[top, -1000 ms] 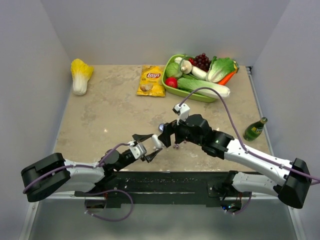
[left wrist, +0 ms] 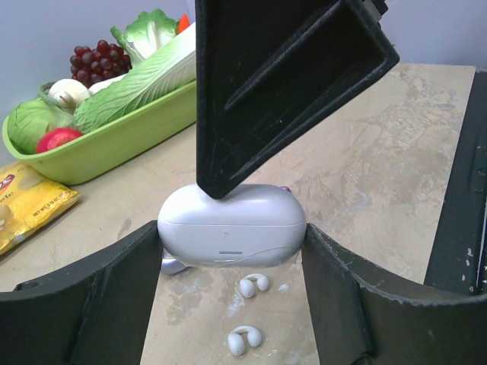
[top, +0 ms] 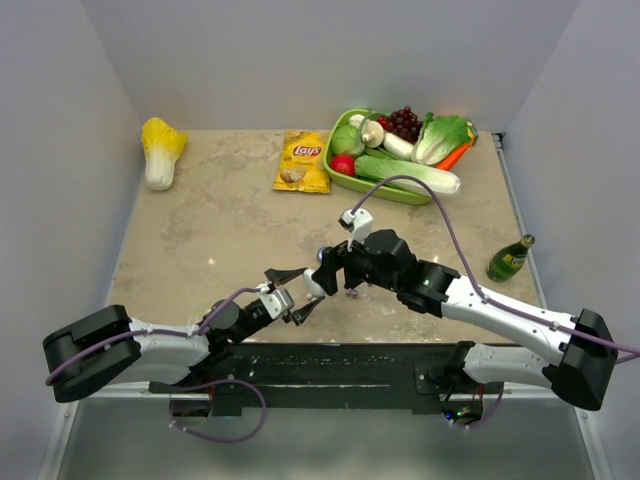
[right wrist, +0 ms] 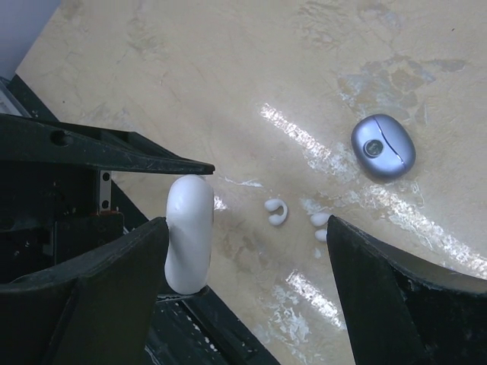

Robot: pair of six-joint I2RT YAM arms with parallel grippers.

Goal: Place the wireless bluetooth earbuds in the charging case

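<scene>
The white charging case (left wrist: 232, 232) (right wrist: 189, 236) is held upright-facing in my left gripper (top: 298, 295), which is shut on it. My right gripper (top: 335, 265) is open right at the case, a black fingertip touching or nearly touching its top in the left wrist view. The case's seam shows; its lid appears closed. On the table below lie small white earbud-like pieces (left wrist: 245, 340) (right wrist: 277, 211) in two groups, and a blue-grey oval object (right wrist: 383, 146) with a round button.
A green basket of vegetables (top: 343, 179), a Lay's bag (top: 300, 160), a Chinese cabbage (top: 160, 155) and a green bottle (top: 507, 259) stand around. A dark strip runs along the front edge.
The right arm has shifted slightly at the case. The left gripper stays in place with the case in it.
</scene>
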